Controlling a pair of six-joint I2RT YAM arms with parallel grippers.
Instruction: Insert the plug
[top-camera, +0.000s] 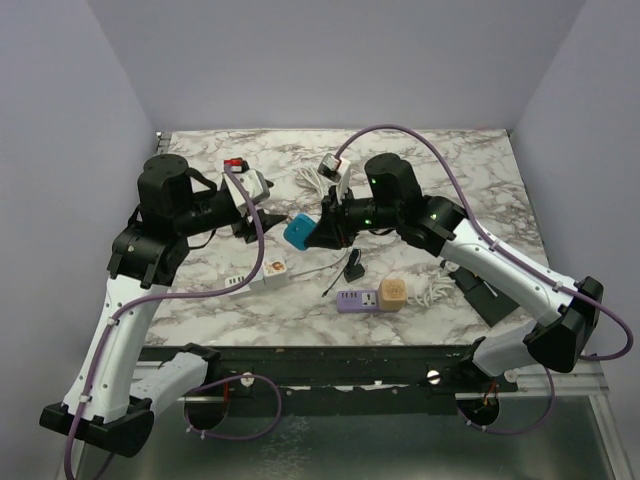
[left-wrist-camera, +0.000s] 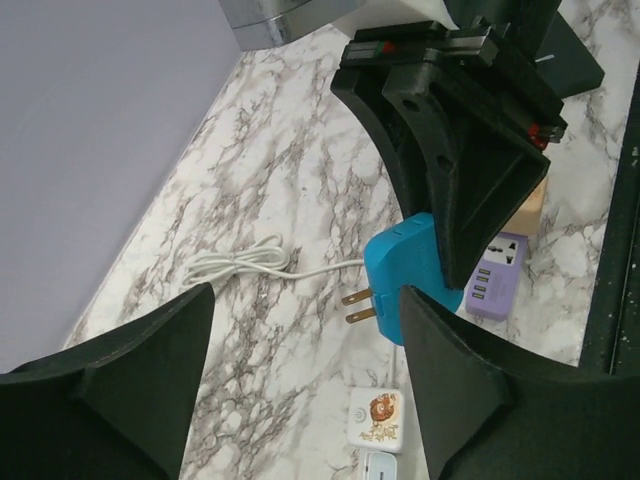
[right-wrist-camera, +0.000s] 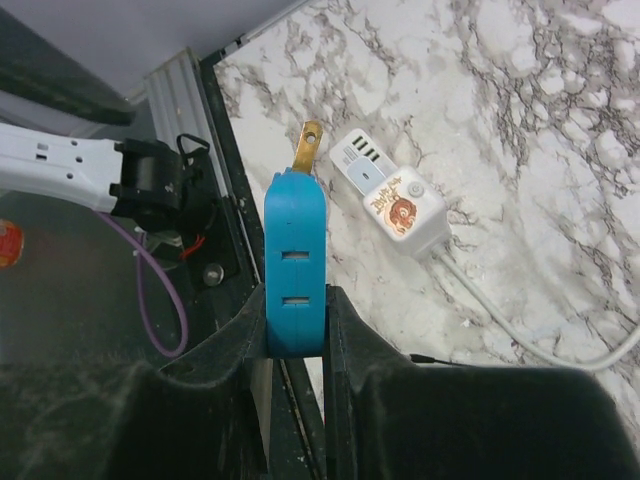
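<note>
A blue plug (top-camera: 298, 232) is held above the table by my right gripper, which is shut on its sides. Its metal prongs (left-wrist-camera: 358, 305) point toward the left arm, away from the right fingers. Two dark slots show on the blue face in the right wrist view. My left gripper stands open, its fingers wide apart with nothing between them; the plug is beyond its right finger (left-wrist-camera: 440, 375). On the table below lies a white power strip (right-wrist-camera: 405, 205) with a bear picture. A purple power strip (top-camera: 357, 301) rests nearer the front.
Beside the purple strip sits a tan cube (top-camera: 392, 294). A small black adapter (top-camera: 354, 267) lies behind it. Coiled white cable (left-wrist-camera: 240, 262) is at the back. A black case (top-camera: 486, 295) lies at the right. Back-right marble is largely clear.
</note>
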